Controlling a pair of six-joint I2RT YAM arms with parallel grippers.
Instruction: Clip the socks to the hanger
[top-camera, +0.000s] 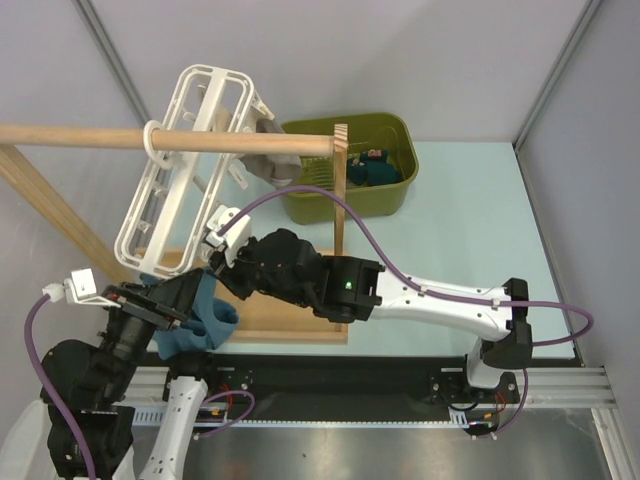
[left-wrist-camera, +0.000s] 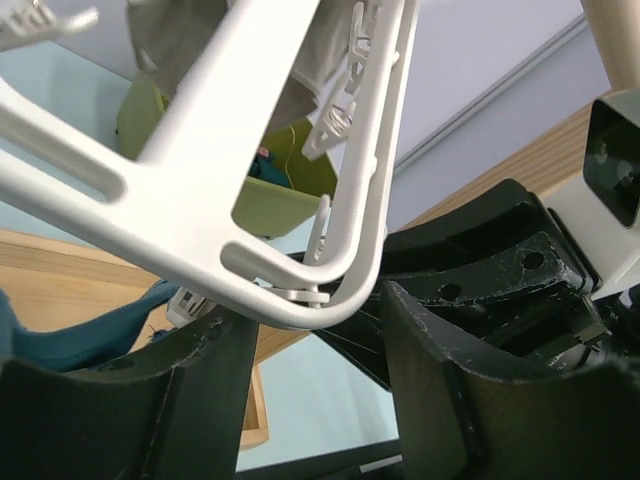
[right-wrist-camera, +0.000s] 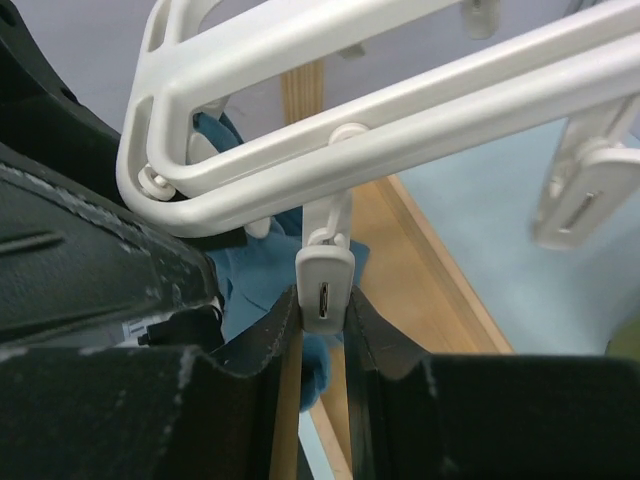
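Observation:
The white clip hanger (top-camera: 185, 165) hangs tilted from a wooden bar. In the right wrist view, my right gripper is shut on a white hanger clip (right-wrist-camera: 324, 275). My left gripper is at the hanger's lower corner, fingers apart; the white frame (left-wrist-camera: 290, 312) crosses the gap, and I cannot tell whether they touch it. A blue sock (top-camera: 208, 318) hangs below the hanger, and its upper end shows behind the frame in the right wrist view; its hold there is partly hidden. Farther back, a grey sock (top-camera: 275, 165) hangs by the hanger's far end.
The wooden bar (top-camera: 250, 142) and upright post (top-camera: 340, 200) stand close to both arms. An olive bin (top-camera: 395, 195) with dark teal cloth (top-camera: 372, 170) inside is at the back. The pale table at the right (top-camera: 460, 230) is clear.

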